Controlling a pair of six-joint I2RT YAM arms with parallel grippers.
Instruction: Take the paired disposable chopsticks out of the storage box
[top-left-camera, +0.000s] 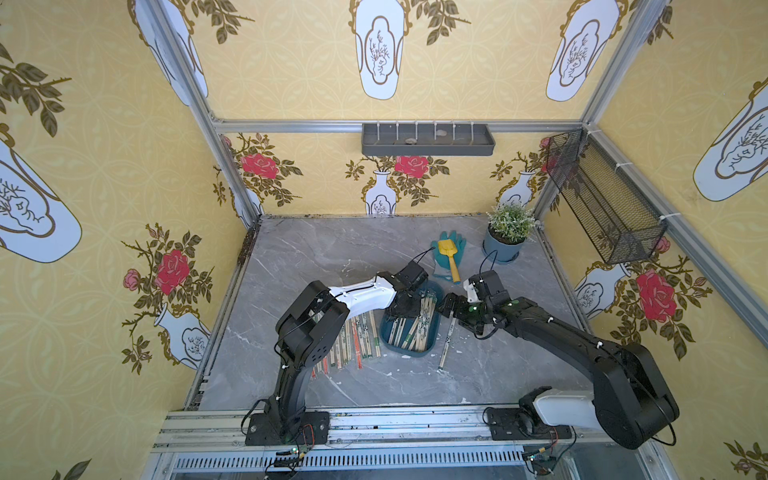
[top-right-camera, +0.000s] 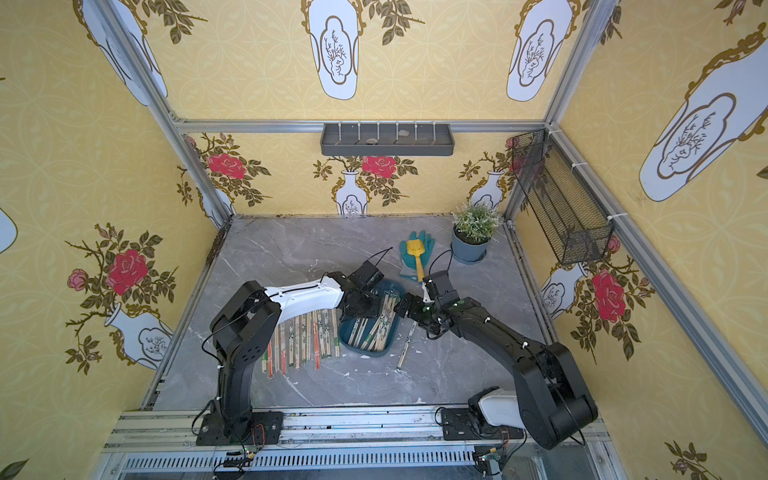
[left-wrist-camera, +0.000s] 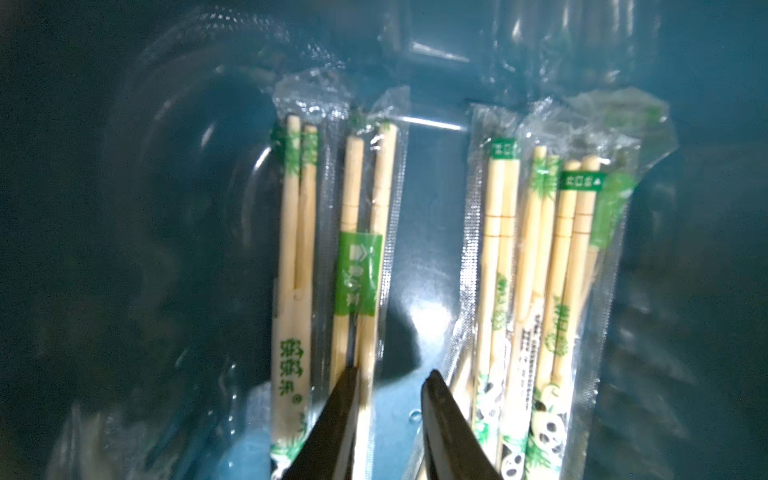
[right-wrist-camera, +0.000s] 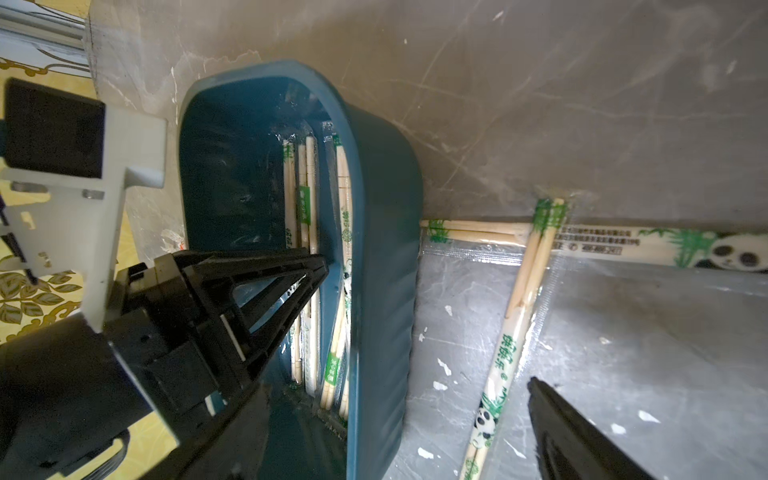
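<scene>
Paired chopsticks in clear wrappers lie in the blue storage box. Over them, inside the box, my left gripper points down with a small gap between its fingertips. A pair with a green band runs beneath its left fingertip, and several more pairs are bunched to the right. No packet shows clearly between those fingers. My right gripper is wide open over the box's right side. Under it, a panda-print pair lies on the table, crossing the end of another pair; neither is held.
Several chopstick pairs lie in a row left of the box, partly hidden by the left arm. Behind stand a potted plant and a yellow scoop on a teal glove. The table's front right is clear.
</scene>
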